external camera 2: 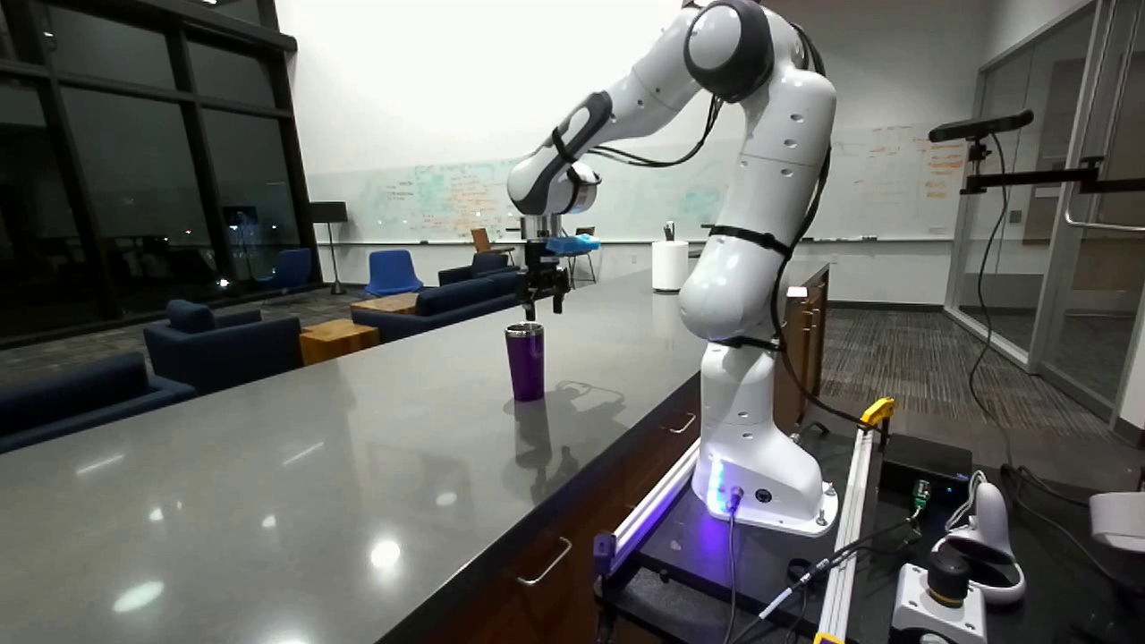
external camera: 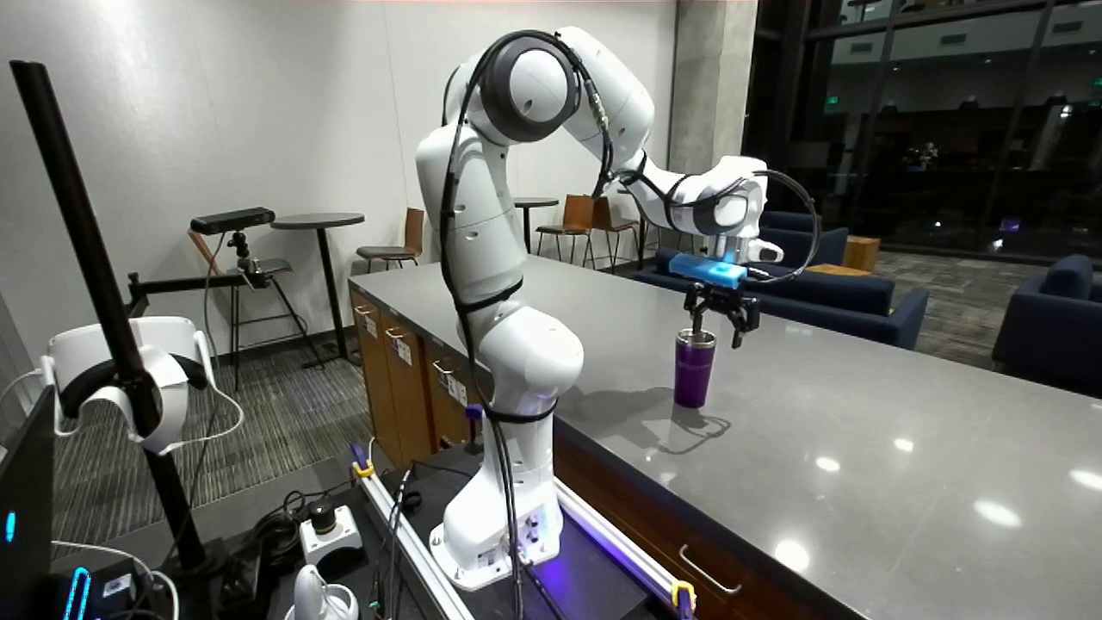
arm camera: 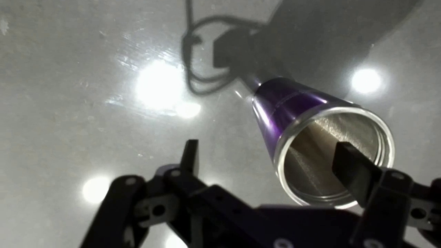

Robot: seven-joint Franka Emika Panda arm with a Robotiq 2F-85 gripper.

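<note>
A purple tumbler (external camera: 694, 374) with a steel rim stands upright and lidless on the grey counter. My gripper (external camera: 717, 332) hangs just above it, pointing down with its fingers apart. In the wrist view the left fingertip (arm camera: 190, 156) lies outside the tumbler (arm camera: 285, 111), over bare counter. The right fingertip (arm camera: 351, 167) appears across the mouth of the tumbler; whether it dips below the rim I cannot tell. Exterior view 2 shows the gripper (external camera 2: 544, 306) over the tumbler's (external camera 2: 526, 365) top. Nothing is held between the fingers.
The grey counter (external camera: 878, 444) is wide and clear around the tumbler, with bright light reflections on it. At the counter's far end stands a white cylindrical container (external camera 2: 670, 265). Blue sofas (external camera 2: 225, 360) lie beyond the counter's edge.
</note>
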